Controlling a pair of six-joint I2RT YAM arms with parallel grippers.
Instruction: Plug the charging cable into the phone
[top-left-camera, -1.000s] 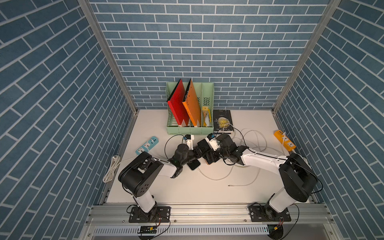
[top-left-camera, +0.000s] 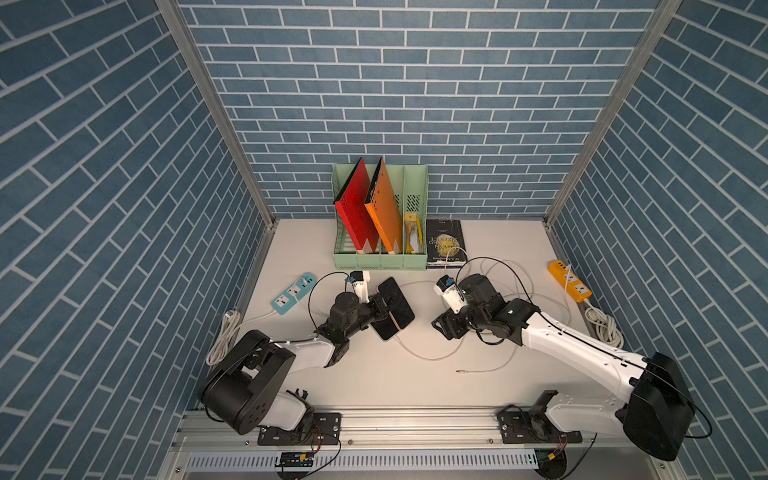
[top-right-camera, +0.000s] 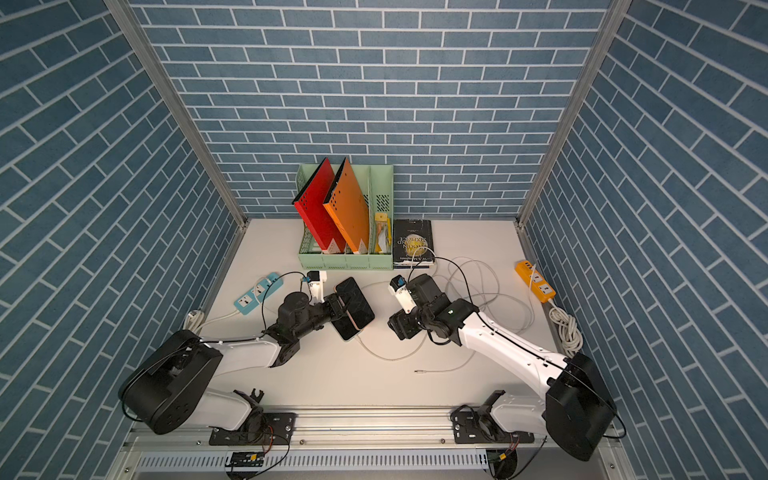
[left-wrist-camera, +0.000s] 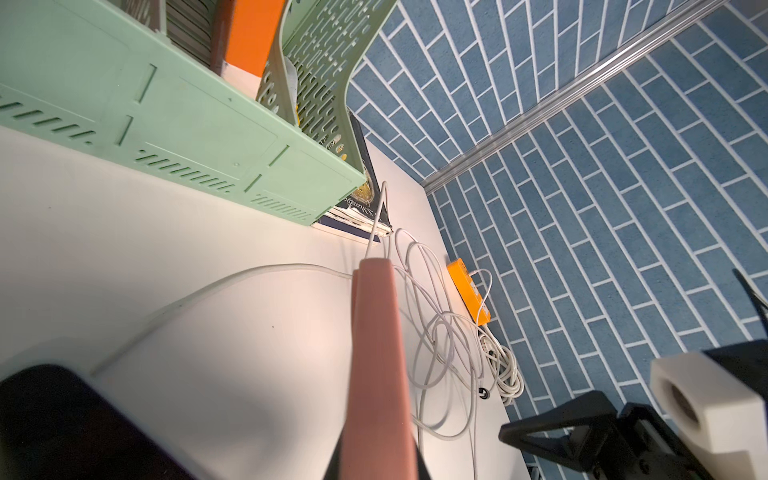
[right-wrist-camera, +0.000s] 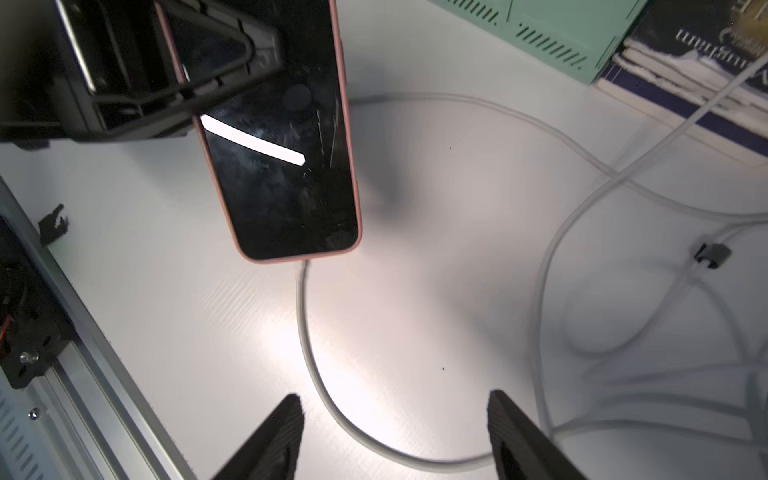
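Observation:
The phone, black-screened with a pink frame, is raised off the table in my left gripper, which is shut on it; the left wrist view shows its pink edge (left-wrist-camera: 377, 368) upright. Beneath it lies a dark tablet-like slab (top-left-camera: 400, 297). My right gripper stands open to the right of the phone, nothing between its fingers. A white cable (right-wrist-camera: 320, 376) runs across the table below, and a cable end (top-left-camera: 462, 370) lies near the front.
A green organiser (top-left-camera: 344, 260) with red and orange folders stands at the back, a book (top-left-camera: 444, 236) beside it. A blue power strip (top-left-camera: 284, 300) is left, an orange one (top-left-camera: 564, 276) right, with tangled cables nearby. The front centre is fairly clear.
My right gripper has pulled away to the right from the phone. My left gripper, holding the phone, has moved slightly left.

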